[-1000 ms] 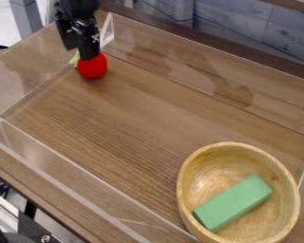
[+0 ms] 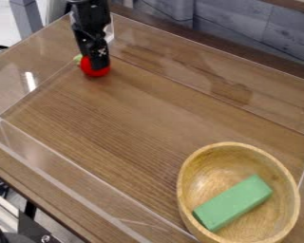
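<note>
My black gripper [image 2: 94,47] reaches down from the top left over a small red round object [image 2: 98,70] near the back left of the wooden table [image 2: 142,133]. The fingertips are at or just above the red object, open by the look of them, though small in view. A small pale green item [image 2: 79,60] peeks out behind it. At the lower right, a wooden bowl [image 2: 205,166] holds a green block [image 2: 231,203].
A dark ledge [image 2: 243,19] runs along the back right. The middle of the table is clear. Cables lie on the floor beyond the left edge.
The gripper has moved slightly to the right and settled over the red object, which looks largely in the same place.
</note>
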